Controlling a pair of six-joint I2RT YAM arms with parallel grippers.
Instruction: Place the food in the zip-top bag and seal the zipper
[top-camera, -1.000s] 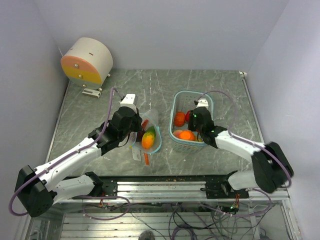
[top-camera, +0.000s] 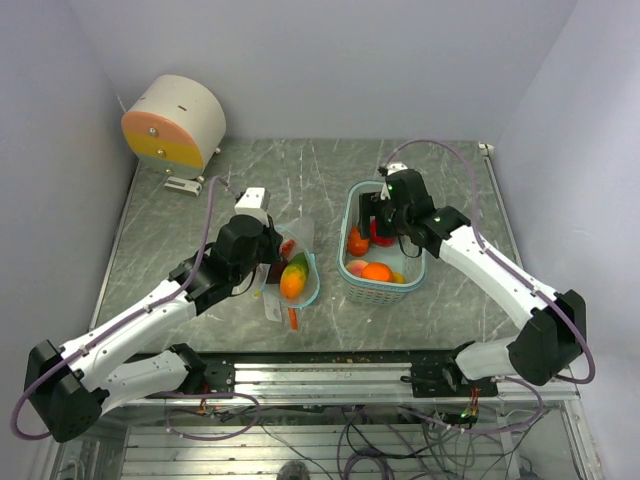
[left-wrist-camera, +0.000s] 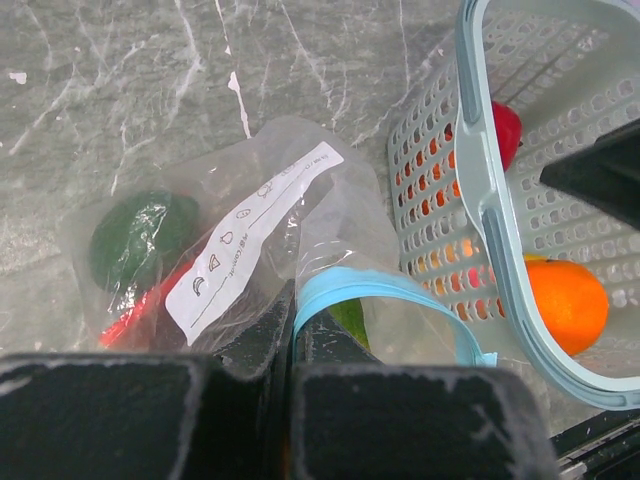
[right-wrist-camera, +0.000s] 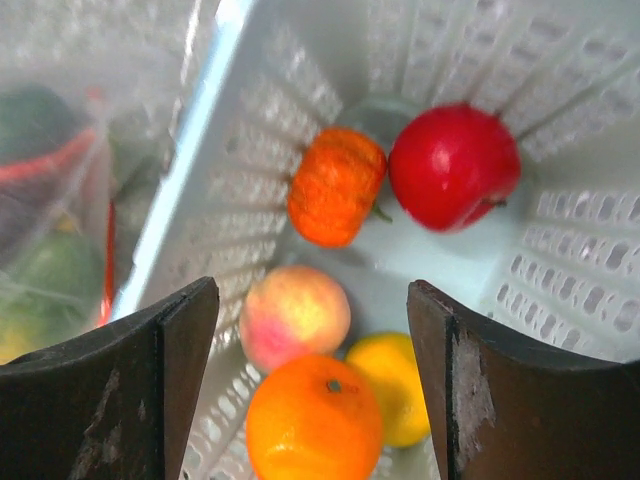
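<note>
The clear zip top bag (left-wrist-camera: 345, 220) lies on the table with its blue-rimmed mouth (left-wrist-camera: 385, 285) held up, and my left gripper is shut on that rim. Inside it show a dark green item (left-wrist-camera: 145, 240), something red, and a yellow-green mango (top-camera: 295, 277). Over the basket (top-camera: 350, 215) hangs my right gripper, its fingers parted with nothing between them. Below it, in the right wrist view, are an orange pumpkin-like vegetable (right-wrist-camera: 335, 187), a red round fruit (right-wrist-camera: 455, 165), a peach (right-wrist-camera: 295, 317), an orange (right-wrist-camera: 315, 425) and a yellow fruit (right-wrist-camera: 397, 385).
The basket stands just right of the bag, its wall close to the bag's mouth. A rounded cream bread box (top-camera: 175, 120) occupies the back left corner. Clear table (top-camera: 320, 165) lies behind the bag and basket.
My right gripper shifted farther back over the basket, now above its upper part. The left gripper and the bag have hardly moved.
</note>
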